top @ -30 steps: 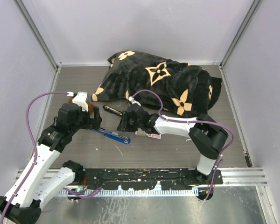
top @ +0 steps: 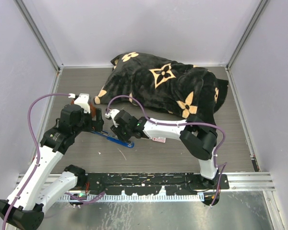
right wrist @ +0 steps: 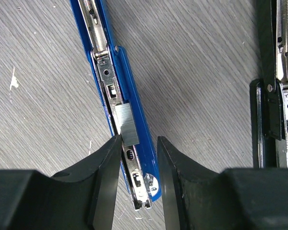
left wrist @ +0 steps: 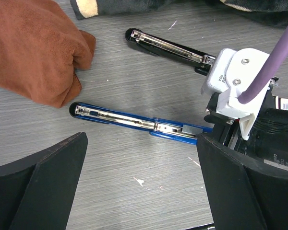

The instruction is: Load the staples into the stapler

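Observation:
The blue stapler lies opened out on the table, its metal channel facing up. In the right wrist view a short grey staple strip rests on the channel, slightly askew toward the blue side. My right gripper is over the right end of the stapler, its fingers part open and apart. Its left fingertip is close beside the strip; whether they touch I cannot tell. Over the stapler's other end, my left gripper stands wide open with nothing between its fingers.
A black stapler, also opened out, lies behind the blue one. A brown cloth is at the left, and a dark patterned blanket covers the back. A small white and red box sits right of the right gripper. The front table is clear.
My right gripper has moved left, from right of the blue stapler to over its right end. The left arm and the blue stapler look unmoved.

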